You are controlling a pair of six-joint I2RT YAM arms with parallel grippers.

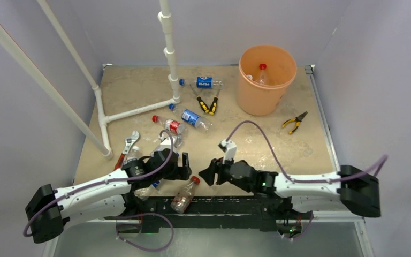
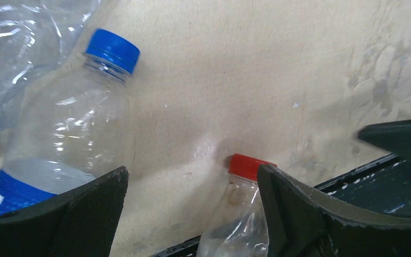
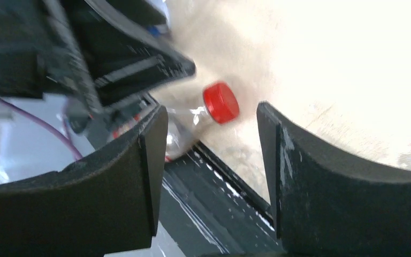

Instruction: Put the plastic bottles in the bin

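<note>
A red-capped clear bottle (image 1: 185,195) lies at the front edge between the grippers. My left gripper (image 1: 182,168) hangs above it, open, with a blue-capped bottle (image 2: 67,123) left of it in the left wrist view. My right gripper (image 1: 211,171) is open, nothing between its fingers, the red cap (image 3: 219,101) just beyond them. More bottles lie mid-table (image 1: 192,119), at the back (image 1: 203,82) and at the left, partly under my left arm. The orange bin (image 1: 262,101) at the back right holds a red-capped bottle (image 1: 262,75).
White pipes (image 1: 134,111) stand at the back left. An adjustable wrench (image 1: 128,144) lies at the left, pliers (image 1: 294,122) right of the bin, more yellow-handled tools (image 1: 206,107) at the back. The centre right is clear.
</note>
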